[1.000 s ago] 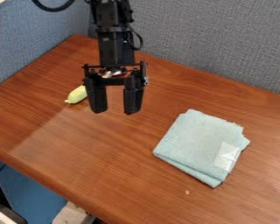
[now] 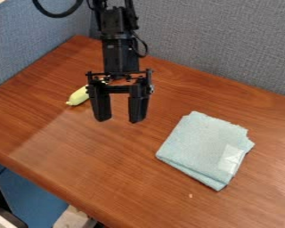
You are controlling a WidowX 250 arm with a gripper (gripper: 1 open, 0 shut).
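My black gripper (image 2: 120,109) hangs over the middle-left of the wooden table, its two fingers apart with nothing visible between them. Behind it at the left lies a yellow-green object (image 2: 78,95), partly hidden by the gripper, with something small and light beside it, mostly hidden. A folded pale blue-grey cloth (image 2: 199,147) lies flat on the right part of the table, apart from the gripper.
The wooden table (image 2: 97,169) is clear at the front and between gripper and cloth. Grey padded walls (image 2: 223,44) border it at the back and left. Its front left edge drops to a blue floor with some objects.
The gripper has moved very slightly to the right and down over the last second. The table's objects look unmoved.
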